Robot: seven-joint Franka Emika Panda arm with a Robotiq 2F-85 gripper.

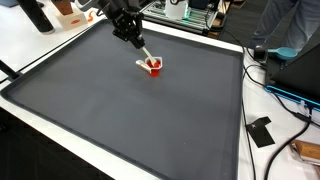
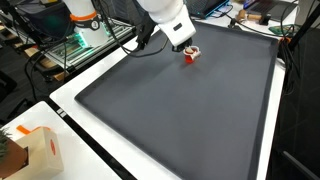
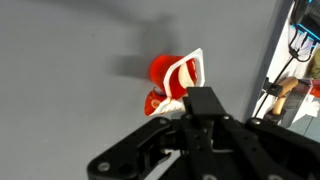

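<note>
A small red cup point(image 1: 155, 71) with a white rim stands on the grey table near its far side. In the wrist view the red cup point(image 3: 160, 72) shows just beyond the gripper, with a white edge point(image 3: 199, 67) along its right. A thin pale stick point(image 1: 147, 52) slants from my gripper point(image 1: 140, 44) down to the cup's mouth. The gripper is shut on its upper end, while its lower end seems to be inside the cup. Beside the cup lies a short pale piece point(image 1: 143, 69). In the second exterior view the cup point(image 2: 189, 59) is partly hidden by the gripper.
The grey tabletop point(image 1: 130, 115) is clear in front of the cup. Cables and a black flat item point(image 1: 260, 131) lie beyond the table's right edge. Boxes point(image 1: 70, 17) stand behind the far left side.
</note>
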